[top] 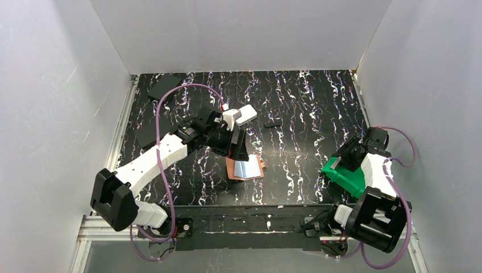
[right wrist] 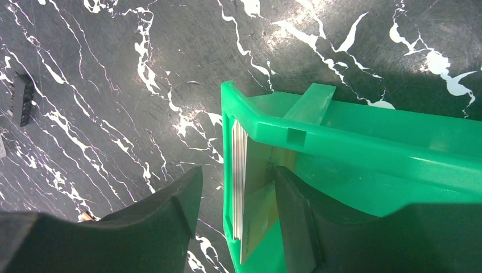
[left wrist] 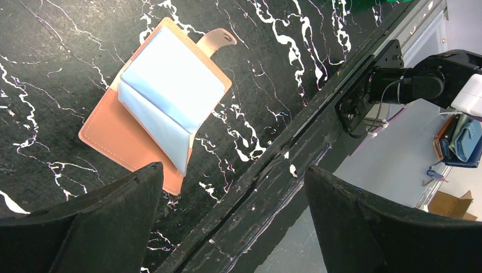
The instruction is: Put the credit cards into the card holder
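The card holder (left wrist: 122, 133) lies opened out on the table, tan with pale blue inner sleeves and a small strap. My left gripper hangs over it, open and empty. At the right edge stands a green box (top: 345, 181). Several white cards (right wrist: 239, 176) stand on edge in a stack against its end wall, with a tan-grey card face (right wrist: 258, 190) on the inner side. My right gripper straddles that wall and the cards, fingers apart. One finger (right wrist: 182, 213) is outside the box with a gap; the inner fingertip appears close to the card face.
A white box (top: 246, 115) and a small black block (top: 273, 123) lie near the table's middle. Dark flat pieces (top: 165, 85) are at the far left. Bare marbled table separates the holder from the green box.
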